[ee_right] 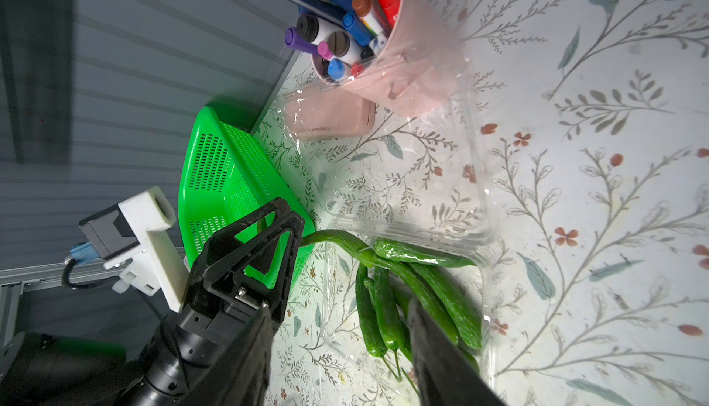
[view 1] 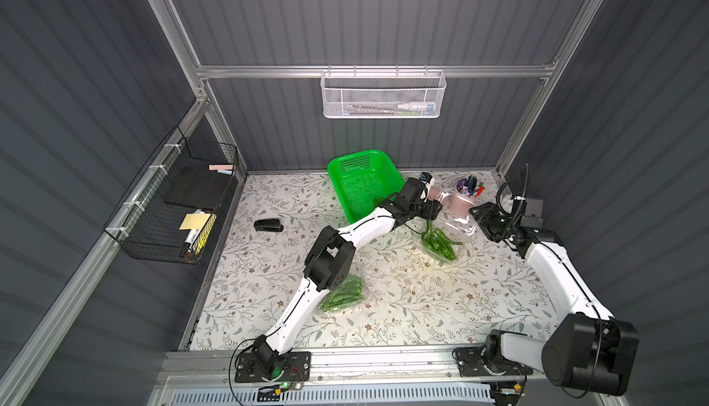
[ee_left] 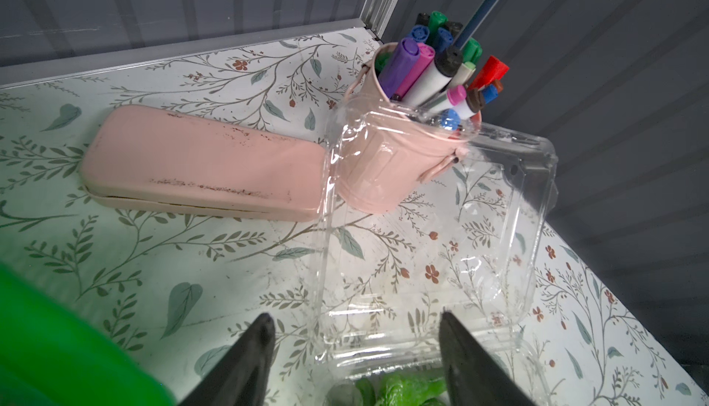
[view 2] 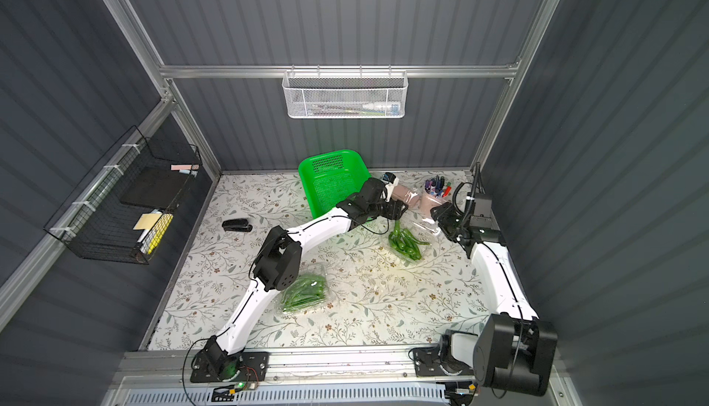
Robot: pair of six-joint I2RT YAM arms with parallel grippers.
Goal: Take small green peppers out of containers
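Note:
An open clear container [view 1: 452,252] holds several green peppers [ee_right: 421,291] at the centre right, its transparent lid [ee_left: 435,251] raised toward the pen cup. My left gripper [view 1: 430,206] is just above its back left side, fingers [ee_left: 251,361] apart, with peppers visible below in the left wrist view. My right gripper [view 1: 483,221] is over the container's right side, its fingertips apart above the peppers in the right wrist view. A second clear container [view 2: 302,291] with green produce lies at the front left, partly behind my left arm.
A green basket [view 1: 358,173] stands at the back centre. A pink case [ee_left: 199,162] and pink cup [ee_left: 376,169] of markers sit behind the open container. A black object [view 1: 268,225] lies on the left. The front right table is clear.

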